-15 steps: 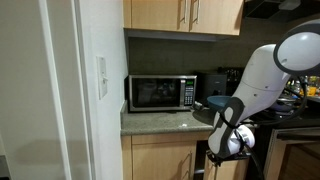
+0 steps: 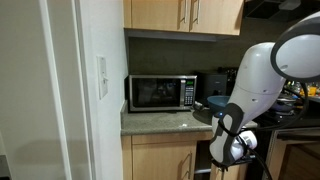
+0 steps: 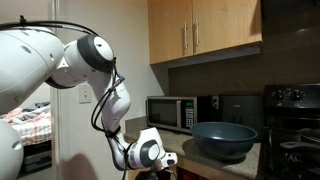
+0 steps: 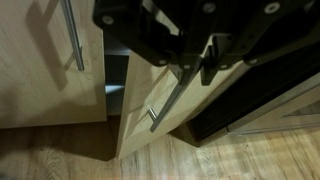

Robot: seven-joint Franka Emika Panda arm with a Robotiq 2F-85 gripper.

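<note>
A light wood cabinet door (image 4: 144, 88) with a long metal bar handle (image 4: 164, 114) stands ajar in the wrist view. My gripper is shut on the upper part of that handle, its black fingers in front of the door. Beside the door's left edge, a dark gap opens into the cabinet. In exterior view 1 the white arm (image 2: 237, 118) reaches down in front of the counter to the door; its fingertips are too small there to make out the grasp.
A shut cabinet front (image 4: 45, 75) with its own bar handle lies to the left. The oven (image 4: 275, 108) is to the right, above bare wood floor (image 4: 75, 145). On the counter (image 2: 160, 124) stand a microwave (image 2: 160, 93) and a dark blue bowl (image 3: 224, 138).
The wrist has shifted slightly to the right and lower in exterior view 1, and the dark gap beside the door looks a little wider.
</note>
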